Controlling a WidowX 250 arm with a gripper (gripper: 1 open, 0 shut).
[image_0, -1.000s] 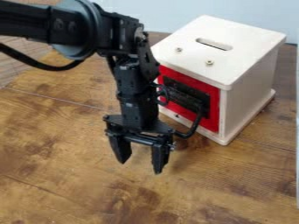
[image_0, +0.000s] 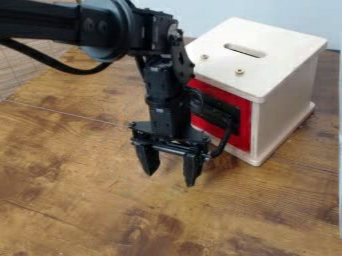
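My black gripper (image_0: 170, 165) hangs fingers-down over the wooden tabletop, in front and to the left of a white box (image_0: 278, 105). Its two fingers stand apart, open, with nothing visible between them. The box has a slot and two small screws on top and a red-framed front panel (image_0: 238, 106), partly hidden behind my arm.
The wooden table (image_0: 107, 205) is bare at the front and left. A pale wall stands behind the box, and a lighter surface shows at the upper left.
My gripper has moved up and slightly to the right over the last second. The box has stayed where it was.
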